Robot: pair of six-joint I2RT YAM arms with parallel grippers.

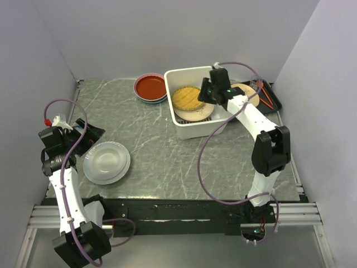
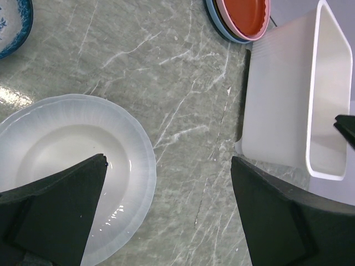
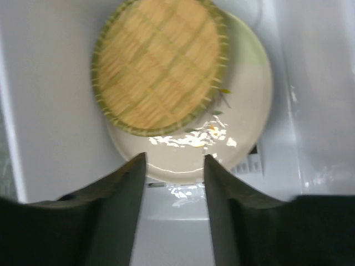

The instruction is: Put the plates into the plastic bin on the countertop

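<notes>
The white plastic bin (image 1: 184, 128) holds a yellow woven plate (image 1: 186, 97) resting on a cream plate (image 1: 192, 116); the right wrist view shows the woven plate (image 3: 155, 61) above the cream plate (image 3: 233, 127). My right gripper (image 1: 206, 88) is over the bin, its fingers (image 3: 119, 205) apart with nothing between them. My left gripper (image 1: 89, 139) stands open at the left, above white plates (image 1: 106, 164), also under it in the left wrist view (image 2: 72, 138).
Stacked plates with a red top (image 1: 149, 87) sit left of the bin. A round tan plate (image 1: 250, 95) and a black tray (image 1: 273, 109) with orange utensils lie right of it. The middle counter is clear. Walls border the sides and back.
</notes>
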